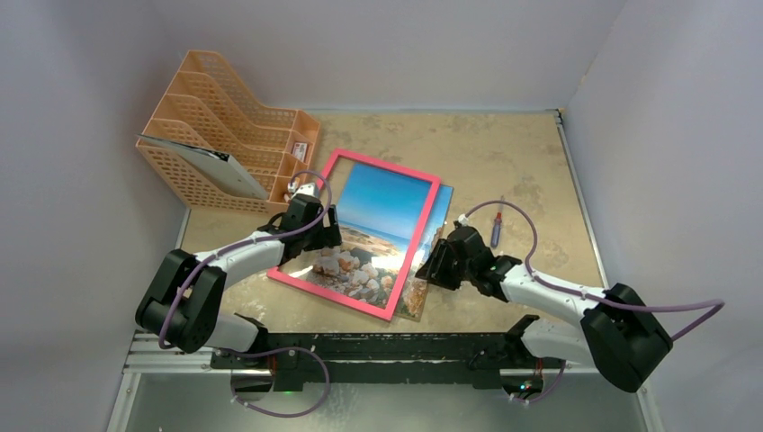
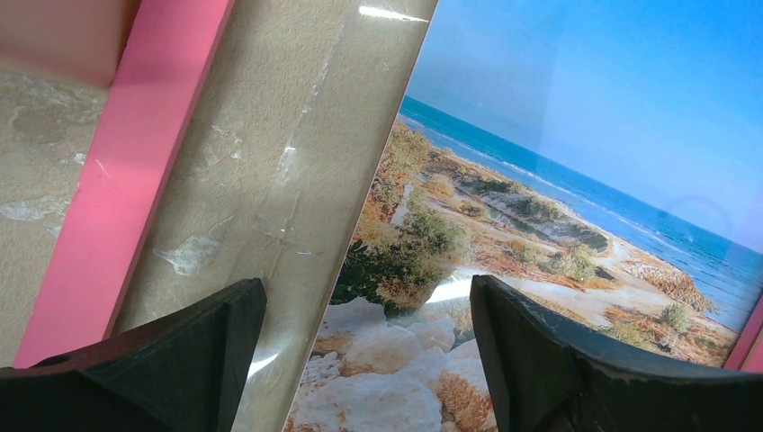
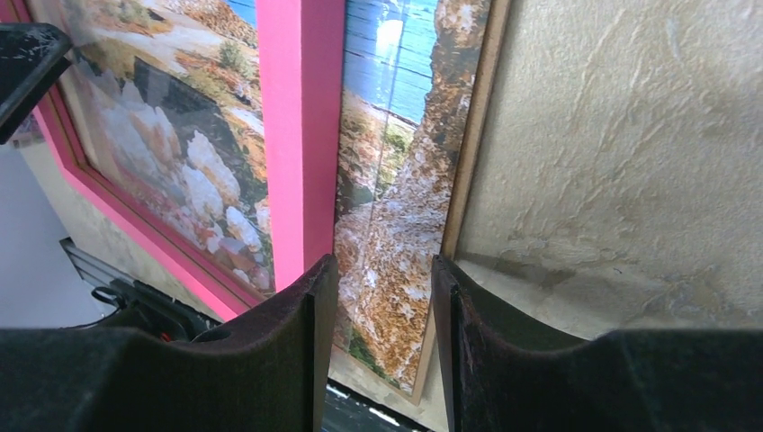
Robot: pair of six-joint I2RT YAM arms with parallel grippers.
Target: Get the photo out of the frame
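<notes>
The pink frame [image 1: 414,236] lies on the table with the beach photo [image 1: 376,198] and clear sheet inside its outline, shifted left off a board [image 3: 400,225] with printed scene that sticks out along its right side. My left gripper is open low over the left part of the frame, its fingertips either side of the photo's left edge [image 2: 364,198], nothing held. My right gripper stands part open over the board's exposed strip beside the frame's pink bar [image 3: 301,135], one fingertip near the board's wooden outer edge. I see nothing clearly held in it.
An orange organizer [image 1: 216,117] holding a flat dark-and-white item stands at back left. A screwdriver [image 1: 496,229] lies right of the board. The back right of the table [image 1: 504,153] is clear. Walls close in on both sides.
</notes>
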